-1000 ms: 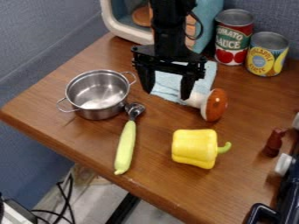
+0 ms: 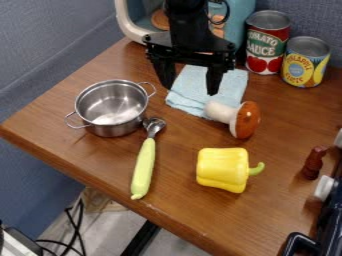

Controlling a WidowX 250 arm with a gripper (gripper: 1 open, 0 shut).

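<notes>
My black gripper (image 2: 190, 72) hangs over the back middle of the table, above a folded light-blue cloth (image 2: 201, 98), with its two fingers spread apart and nothing visible between them. A mushroom (image 2: 241, 121) with an orange cap and white stem lies on its side by the cloth. A steel pot (image 2: 110, 105) stands at the left, with a metal scoop with a long pale-green handle (image 2: 143, 167) in front of it. A yellow pepper (image 2: 222, 167) lies at the front right.
Two cans, red (image 2: 267, 45) and yellow (image 2: 305, 65), stand at the back right beside a teal-and-white appliance (image 2: 139, 20). A small wooden shaker (image 2: 313, 162) and dark objects line the right edge. The front-left tabletop (image 2: 87, 155) is fairly clear.
My gripper has moved upward a little from where it was lower over the cloth. The objects on the table have not visibly moved.
</notes>
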